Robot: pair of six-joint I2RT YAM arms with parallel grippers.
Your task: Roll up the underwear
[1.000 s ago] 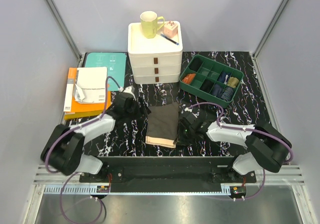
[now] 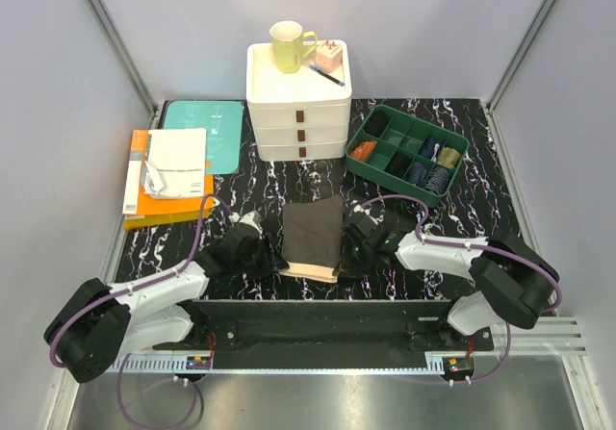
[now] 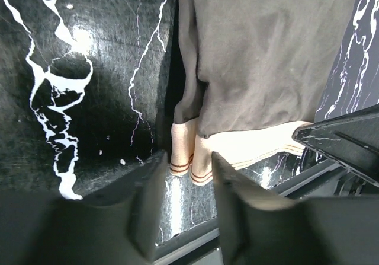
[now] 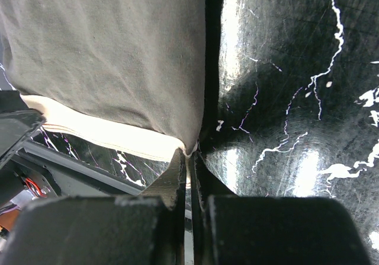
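Observation:
The grey underwear (image 2: 312, 230) lies folded into a flat rectangle, its peach waistband (image 3: 249, 145) along the near edge. At the band's right corner my right gripper is shut, with a thin piece of the cloth pinched between its fingertips. My left gripper stands part open at the left corner. In the left wrist view its two blurred fingers (image 3: 228, 188) lie either side of the folded band ends, with a gap still showing.
A green divided box (image 2: 408, 151) with rolled items stands at the back right, beside a white drawer unit (image 2: 298, 113). Books and a notebook (image 2: 173, 172) lie at the left. Marble-patterned table is bare on both sides of the cloth.
My left gripper has come toward the near edge, from beside the cloth's upper left to the waistband's left corner. The right arm and the cloth look almost unmoved.

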